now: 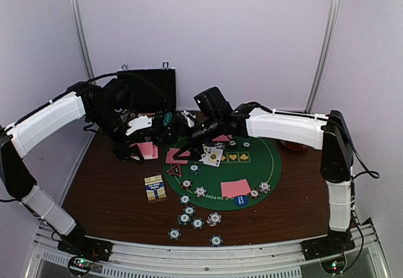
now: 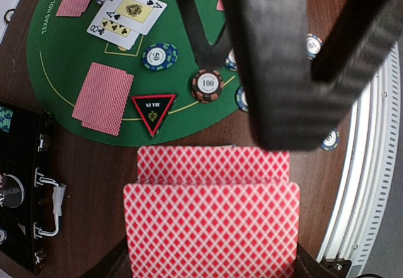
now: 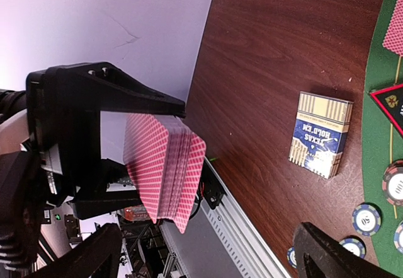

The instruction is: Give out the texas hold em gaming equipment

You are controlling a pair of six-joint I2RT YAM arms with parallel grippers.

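Note:
A red-backed card deck (image 2: 211,227) is clamped in my left gripper, left of the green mat (image 1: 267,164). My right gripper stands open over the mat's left side, with nothing between its fingers. The held deck also shows edge-on in the right wrist view. Red-backed card pairs lie at the mat's left (image 2: 104,98), front (image 1: 235,188) and back (image 1: 221,138), the last partly hidden by my right arm. An ace of spades (image 2: 140,8) and an eight of clubs (image 2: 113,32) lie face up mid-mat.
Several chips (image 1: 189,210) are scattered along the mat's front edge and the bare wood. The Texas Hold'em box (image 3: 320,133) sits left of the mat, near the ALL IN triangle (image 2: 154,111). An open black case (image 1: 148,89) stands behind.

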